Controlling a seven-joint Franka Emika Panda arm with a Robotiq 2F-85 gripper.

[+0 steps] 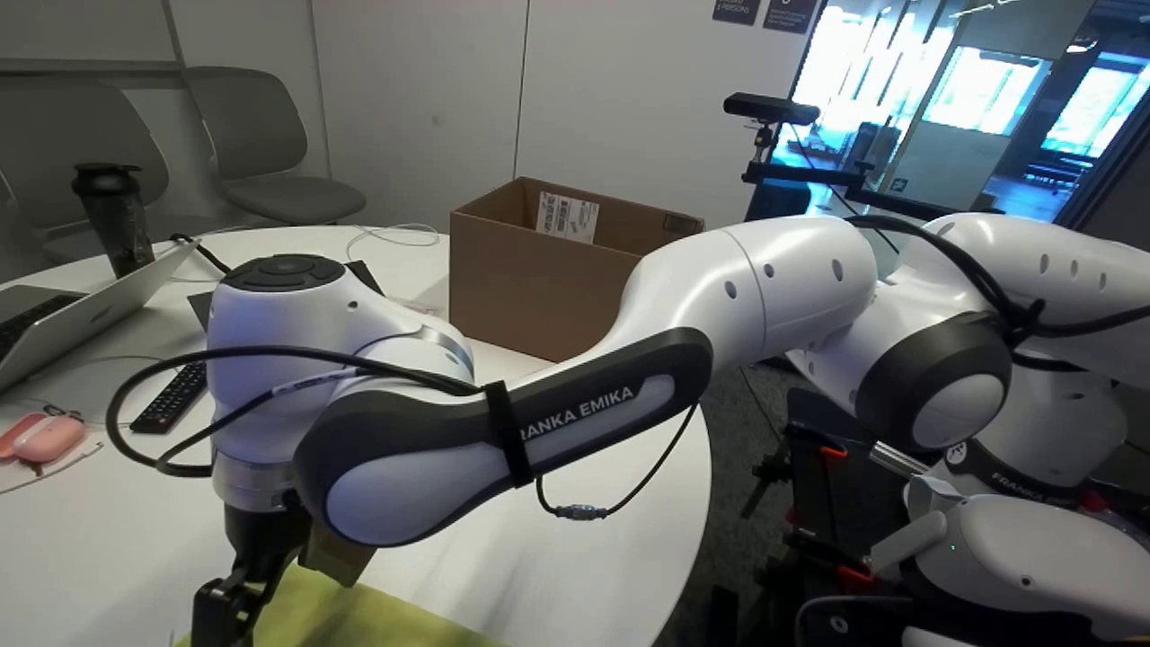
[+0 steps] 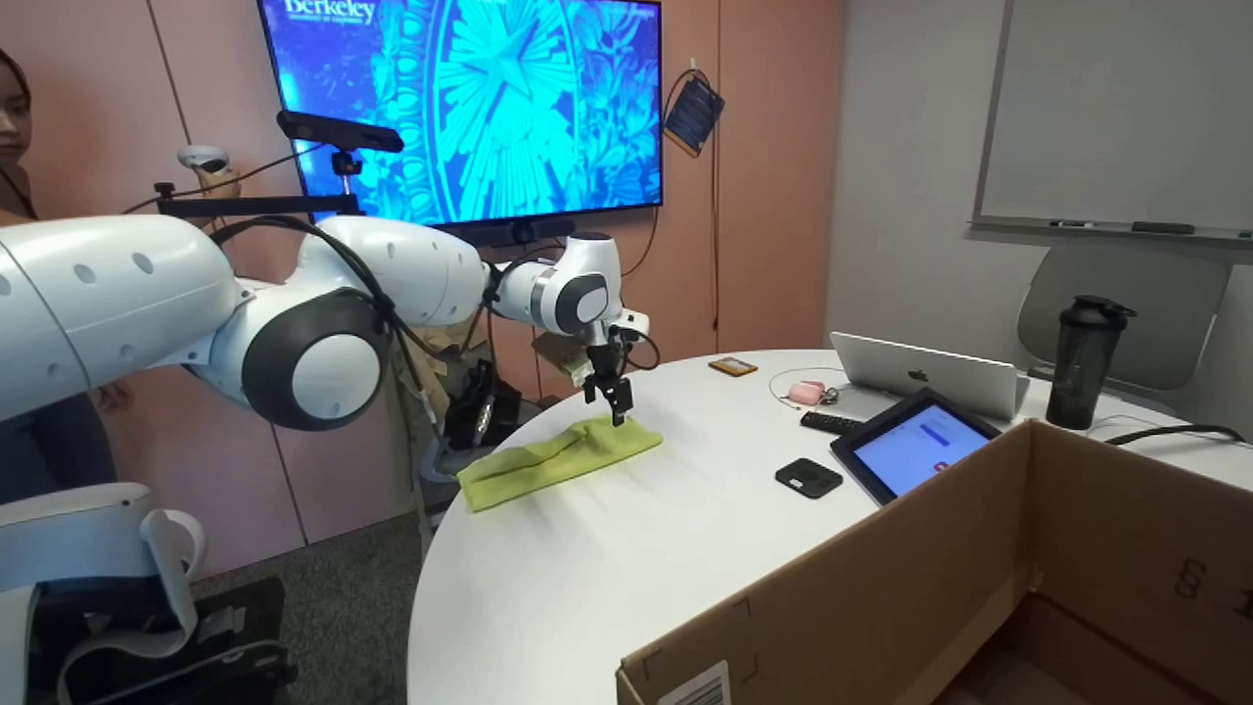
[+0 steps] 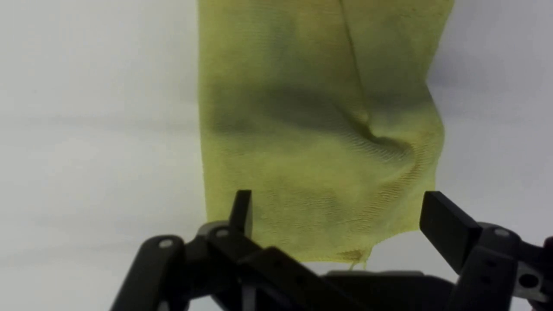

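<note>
A yellow-green cloth (image 2: pixel 546 464) lies along the far-left rim of the white table in exterior view 2, with a raised fold along part of it. In the wrist view the cloth (image 3: pixel 311 171) runs down beneath my fingertips, creased on its right side, its ragged end just short of the gripper body. My gripper (image 2: pixel 607 405) hangs over the far end of the cloth. The fingers stand wide apart, nothing held between them. One fingertip is over the cloth just inside its left edge; the other overlaps its right edge from above.
A large open cardboard box (image 1: pixel 539 275) stands on the table. A tablet (image 2: pixel 922 441), a black flat device (image 2: pixel 808 477), a laptop (image 2: pixel 928 374), a remote (image 2: pixel 829 422) and a dark bottle (image 2: pixel 1083 358) share the far side. Bare table surrounds the cloth's inner side.
</note>
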